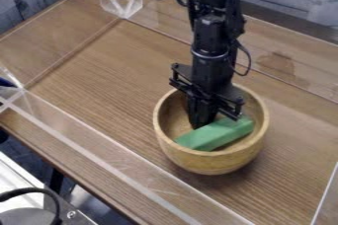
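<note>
A black gripper point(207, 104) on a dark arm reaches down into a wooden bowl point(248, 153) at the centre right of the table. Its fingers are inside the bowl, over a green block point(215, 136) lying there. The fingertips are dark and partly hidden, so whether they are apart or touch the block is unclear.
The wooden tabletop point(93, 81) is clear to the left of the bowl. Clear plastic edging runs along the near left side, with a dark hose or cable at the bottom left. A grey wood-plank wall stands at the back right.
</note>
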